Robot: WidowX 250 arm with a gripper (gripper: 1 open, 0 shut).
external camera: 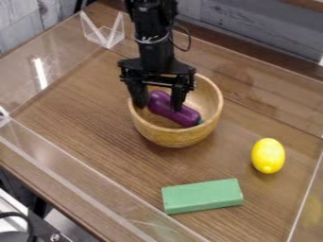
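My black gripper (pixel 157 91) is open, lowered over a wooden bowl (pixel 177 134) near the middle of the view, its fingers reaching down into the bowl's back part. A purple eggplant (pixel 175 111) lies in the bowl, beneath and between the fingers; whether they touch it I cannot tell.
A yellow lemon (pixel 267 155) lies right of the bowl, and a green block (pixel 202 195) at the front right. A clear plastic item (pixel 101 30) is at the back left. The wooden surface (pixel 89 113) left of the bowl is clear.
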